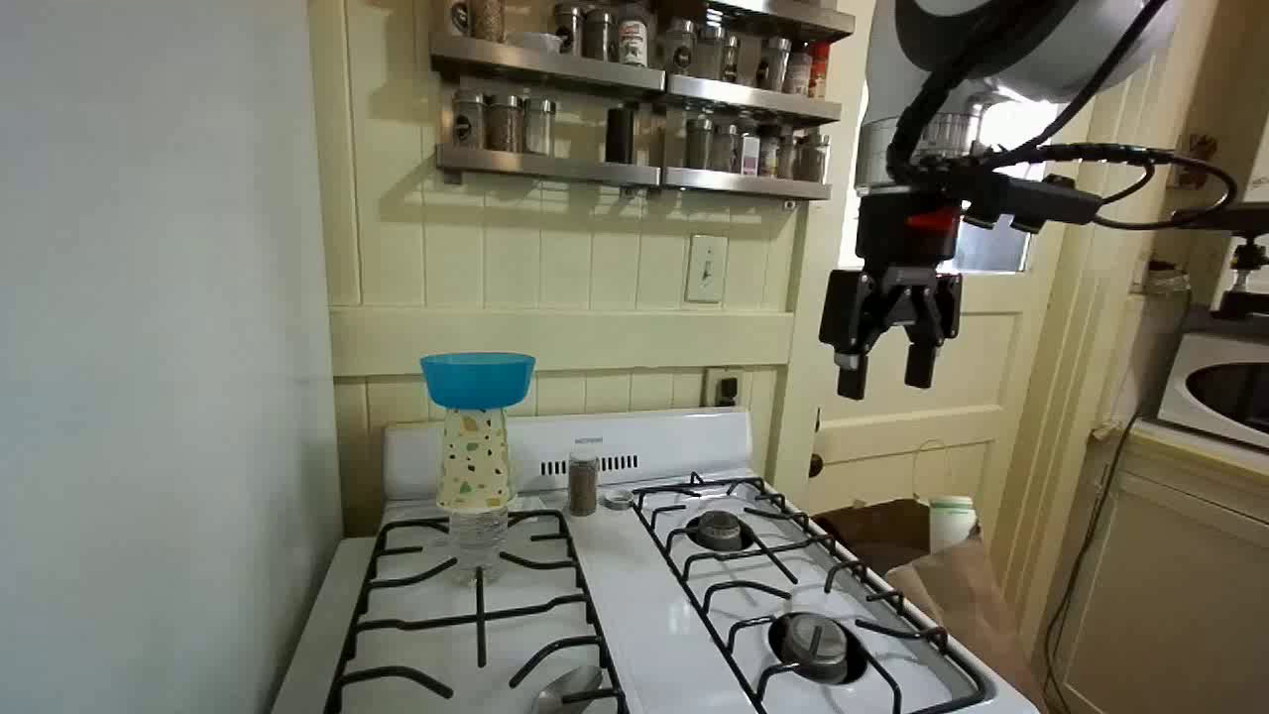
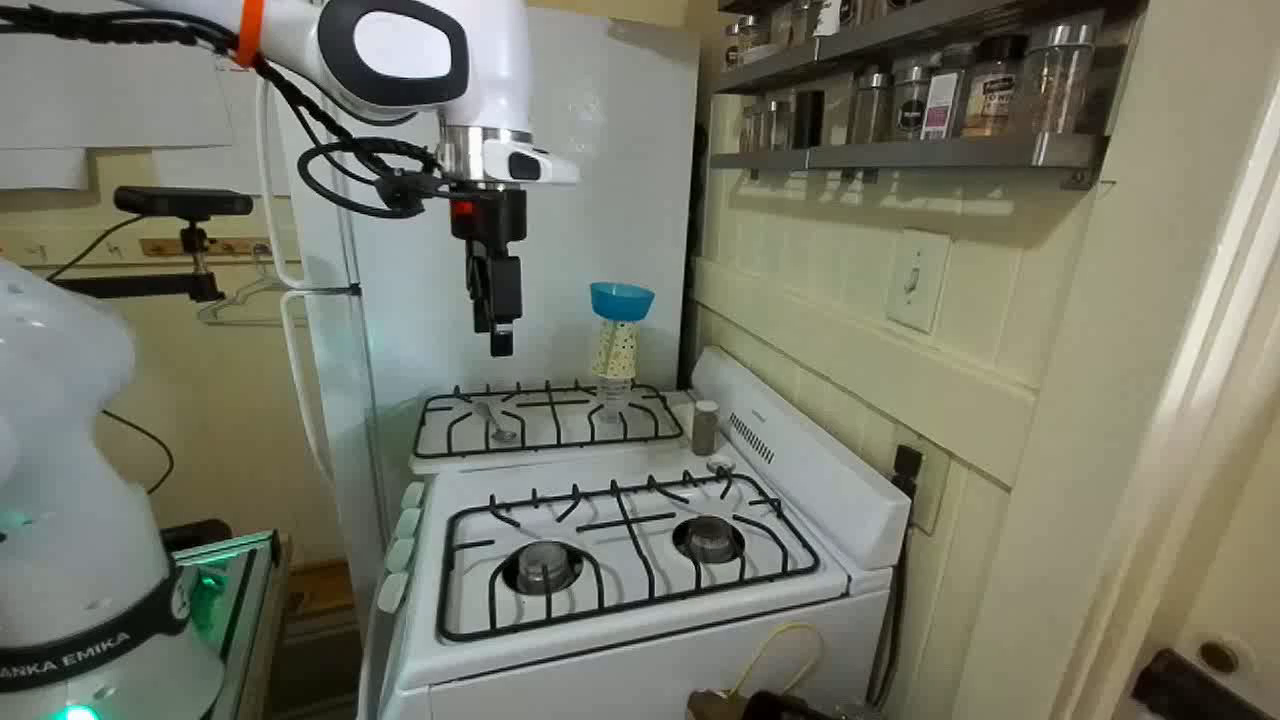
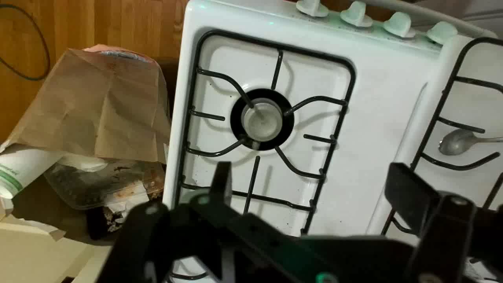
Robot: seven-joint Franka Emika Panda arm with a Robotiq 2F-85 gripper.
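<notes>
My gripper (image 1: pixel 885 379) hangs high above the right side of the stove, its fingers spread wide with nothing between them. In the wrist view the gripper stands over the burner grate. A blue bowl (image 1: pixel 478 381) rests on top of a speckled pale-yellow cup (image 1: pixel 475 462), which sits over a clear vessel (image 1: pixel 478 535) on the left grate. Between the grates, toward the back, stands a spice jar (image 1: pixel 582 486), and a small round lid (image 1: pixel 618 500) lies beside it. A metal spoon (image 3: pixel 457 142) lies on the left half of the stove.
Black grates (image 2: pixel 624 552) rise from the white stovetop. Metal shelves (image 1: pixel 547 65) with several spice jars hang on the back wall. A fridge (image 2: pixel 600 144) borders the stove's far side. Beside the stove stands a paper bag (image 3: pixel 99 103) with trash.
</notes>
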